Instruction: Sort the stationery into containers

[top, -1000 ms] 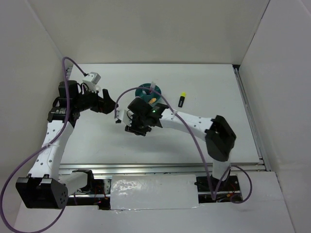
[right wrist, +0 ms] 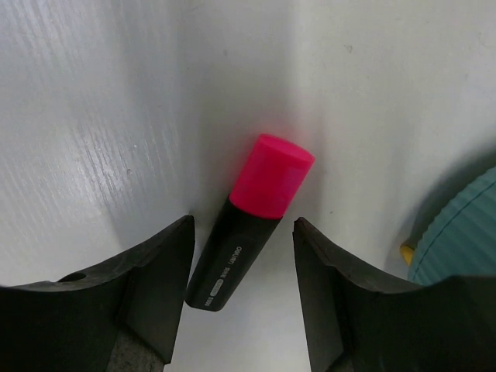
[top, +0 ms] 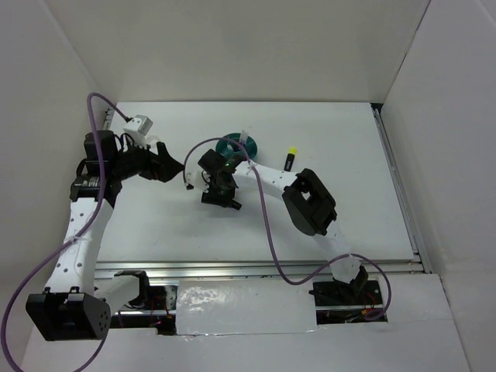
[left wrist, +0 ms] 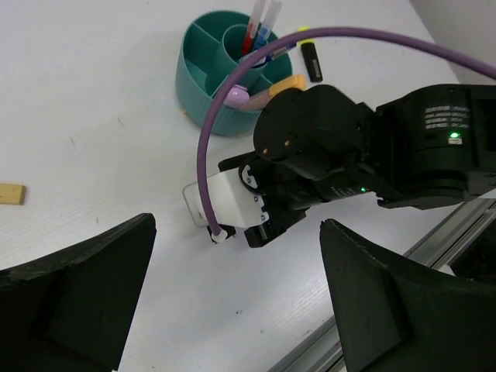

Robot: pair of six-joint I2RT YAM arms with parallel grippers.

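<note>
A highlighter with a pink cap and black barrel (right wrist: pixel 233 256) lies on the table in the right wrist view. My right gripper is open over it, its fingers on either side of the black barrel. A gap shows at the right finger; contact at the left cannot be told. The right arm hides this highlighter in the left wrist view. A teal divided holder (left wrist: pixel 190 87) holds several pens and markers. My left gripper (top: pixel 172 164) stands open and empty at the table's left. A yellow-capped black highlighter (left wrist: pixel 311 62) lies to the right of the holder.
A small tan block (left wrist: pixel 12 194) lies on the table at the left of the left wrist view. The right arm (top: pixel 267 178) reaches across the table just in front of the holder. The table's right side is clear.
My right gripper has come down. The left gripper has shifted slightly and stayed open.
</note>
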